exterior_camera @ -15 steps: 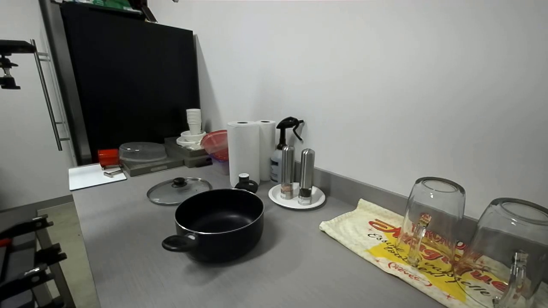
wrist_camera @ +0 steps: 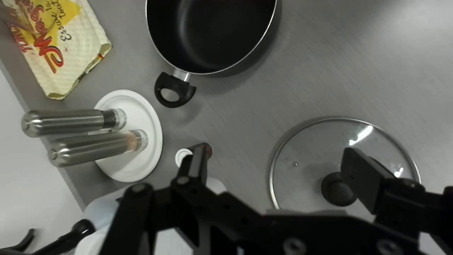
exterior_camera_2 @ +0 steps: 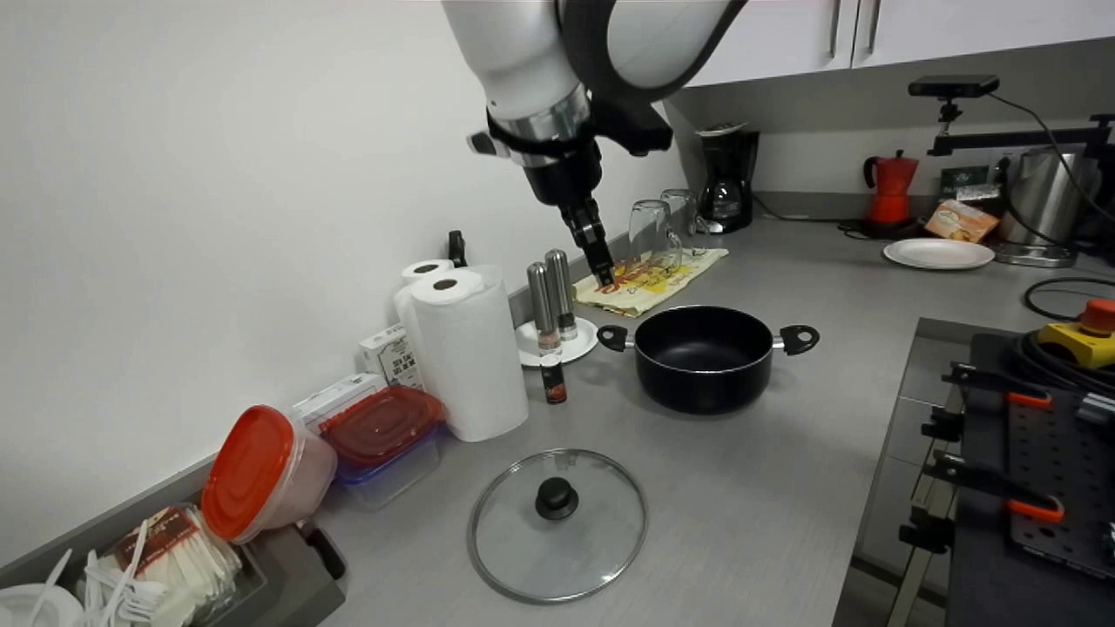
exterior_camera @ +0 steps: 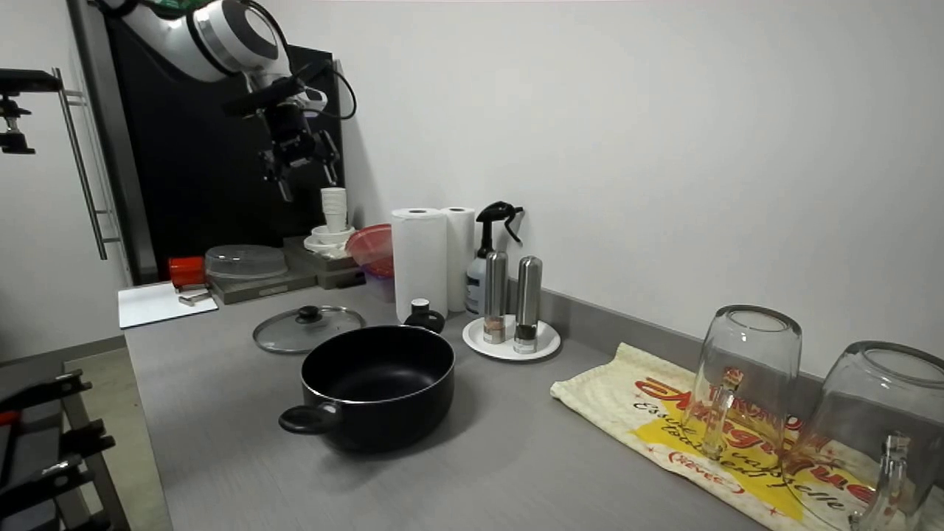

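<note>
My gripper (exterior_camera: pixel 309 181) hangs high above the counter, its fingers apart and nothing between them. Seen from the wrist, one finger (wrist_camera: pixel 360 176) overlaps the edge of the lid's black knob (wrist_camera: pixel 338 189), while the other lies over the small spice jar (wrist_camera: pixel 183 156); both are well below. The glass lid (exterior_camera_2: pixel 559 564) rests flat on the counter, knob up. Beside it stands an uncovered black pot (exterior_camera_2: pixel 702 378) with two handles, and its inside looks empty. Two steel grinders (exterior_camera: pixel 528 296) stand on a white plate (exterior_camera: pixel 550 344) by the wall.
Paper towel rolls (exterior_camera_2: pixel 470 366) and a spray bottle (exterior_camera: pixel 475 283) stand tall along the wall. Lidded plastic containers (exterior_camera_2: pixel 397 428) sit past the rolls. A printed cloth (exterior_camera: pixel 619 380) carries upturned glass mugs (exterior_camera: pixel 752 354). The counter in front of the pot is clear.
The arm and gripper have come down into exterior view 1 from above; a second ago only a bit showed at the top edge. The objects on the counter have not moved.
</note>
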